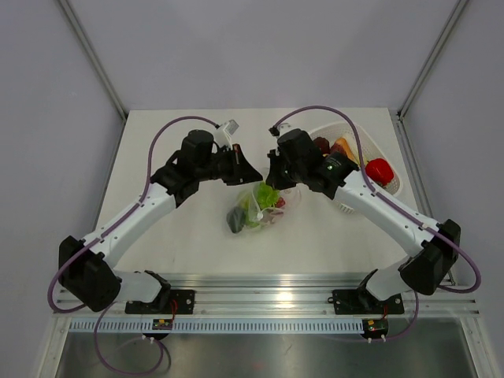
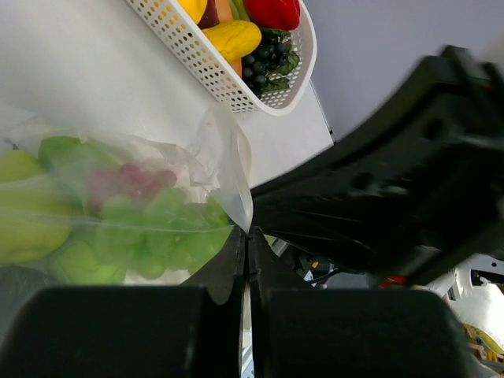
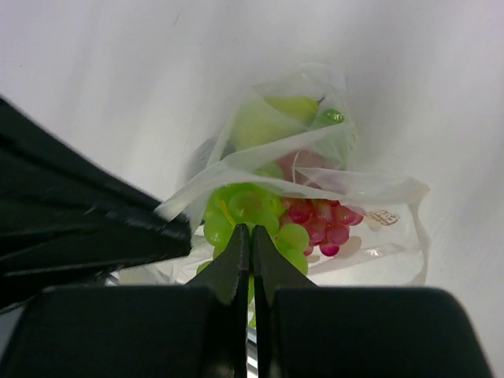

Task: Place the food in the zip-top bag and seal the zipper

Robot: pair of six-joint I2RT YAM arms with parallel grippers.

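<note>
A clear zip top bag (image 3: pixel 378 187) lies on the table with red grapes (image 3: pixel 327 224), a yellow-green pear-like fruit (image 3: pixel 272 120) and other food inside. In the left wrist view my left gripper is shut on the bag's mouth edge (image 2: pixel 236 173), lifting it. Green grapes (image 3: pixel 244 206) hang from my right gripper, which is shut on them at the bag's mouth. Seen through the film in the left wrist view, the grapes (image 2: pixel 161 236) are within the bag beside the red ones. From above, both fingertips stand close together over the bag.
At the back right stands a white basket (image 1: pixel 396 157) with a red pepper (image 1: pixel 379 171) and other produce, partly behind the right arm. Table space on the left (image 1: pixel 146 173) and in front is clear.
</note>
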